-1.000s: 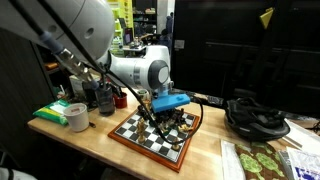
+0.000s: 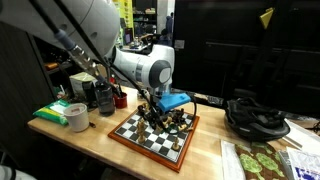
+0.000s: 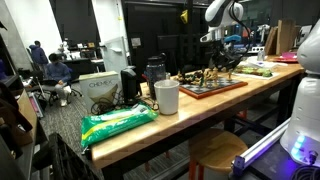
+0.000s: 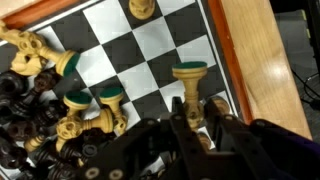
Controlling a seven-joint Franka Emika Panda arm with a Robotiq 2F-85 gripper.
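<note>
In the wrist view, a light wooden chess piece [image 4: 190,90] with a green base points up the frame. My gripper is shut on it, the dark fingers hiding part of its lower end. Beneath lies a black-and-white chessboard [image 4: 153,37] with a wooden border. Light pieces [image 4: 75,125] and dark pieces [image 4: 20,130] lie jumbled on the left. One light piece [image 4: 142,8] stands at the top edge. In exterior view 1 the gripper hangs over the board, but its fingertips are hard to make out.
On the table are a white cup [image 2: 77,117] and a green packet [image 2: 50,111] at the left. A black bag [image 2: 257,118] lies beyond the board to the right, with patterned sheets [image 2: 262,163] nearer. Bare wood [image 2: 205,150] shows right of the board.
The gripper has shifted slightly sideways over the board in exterior view 1. The surrounding objects look unmoved.
</note>
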